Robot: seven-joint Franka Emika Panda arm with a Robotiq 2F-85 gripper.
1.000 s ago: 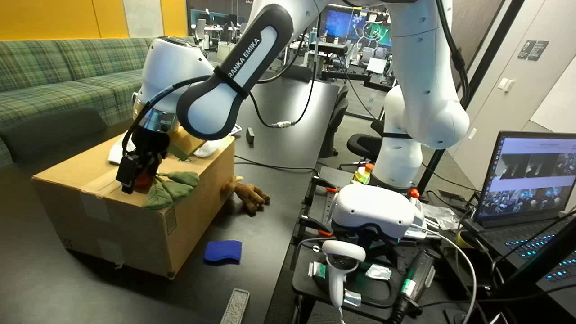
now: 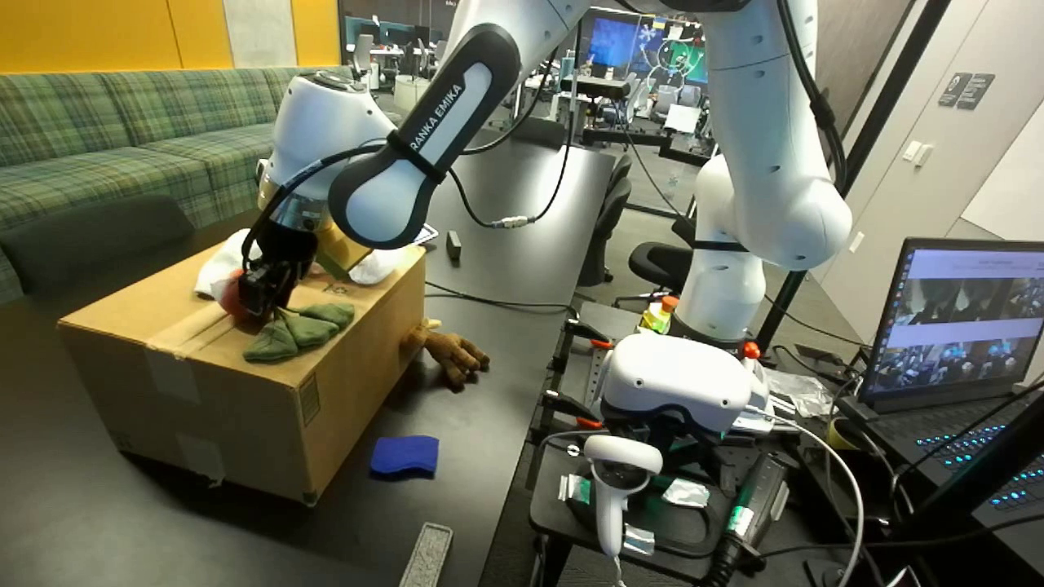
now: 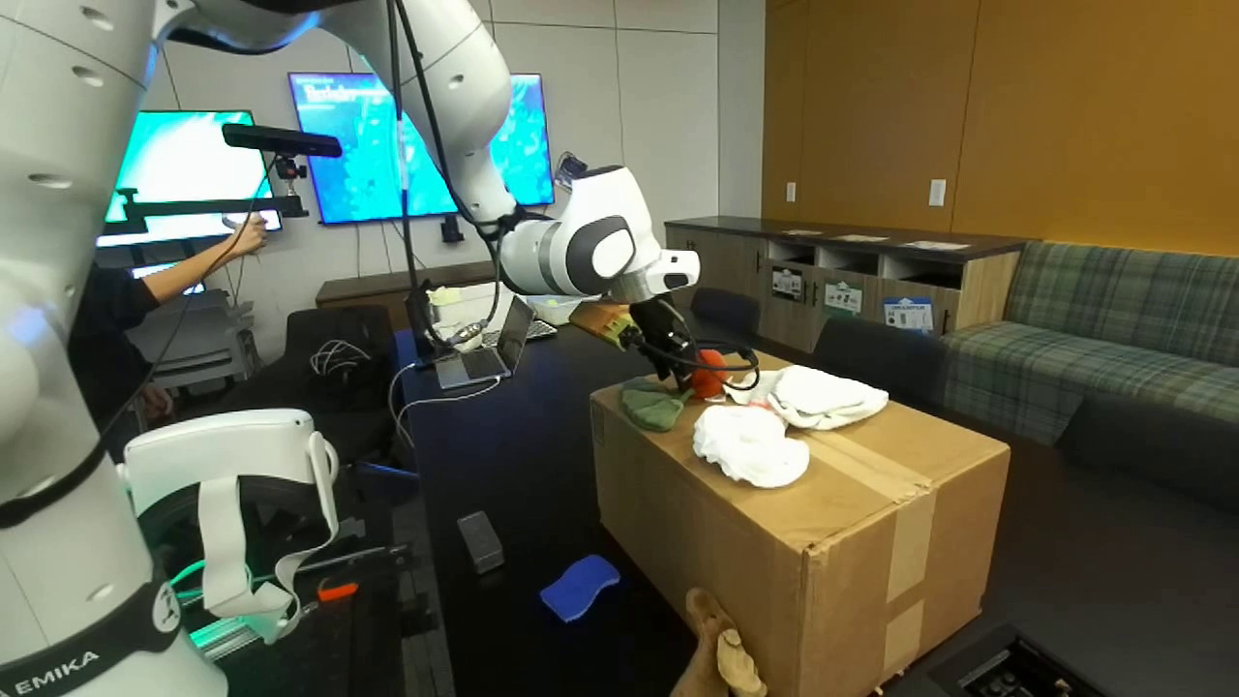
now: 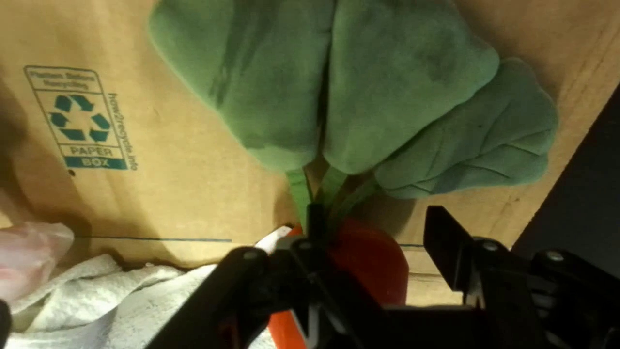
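Note:
A red plush vegetable (image 4: 372, 259) with several green leaves (image 4: 279, 75) lies on top of the cardboard box (image 4: 162, 192). Its bulb (image 3: 709, 374) sits under and between my gripper's fingers, partly hidden by them. In the wrist view, my gripper stands part open: one finger is close against the bulb and stems, and a gap shows between the bulb and the other finger. From exterior view 1, the gripper (image 2: 262, 293) is low over the box top, with the leaves (image 2: 296, 331) flat near the box's edge.
White cloths (image 3: 825, 397) and a white rounded bundle (image 3: 752, 445) share the box top. A brown plush hand (image 2: 452, 354) lies on the table against the box's side. On the dark table lie a blue cloth-like piece (image 2: 404, 456) and a grey block (image 2: 426, 554).
The gripper has turned and shifted slightly right and back. The leaves, which hung over the box's edge, now rest further in on its top.

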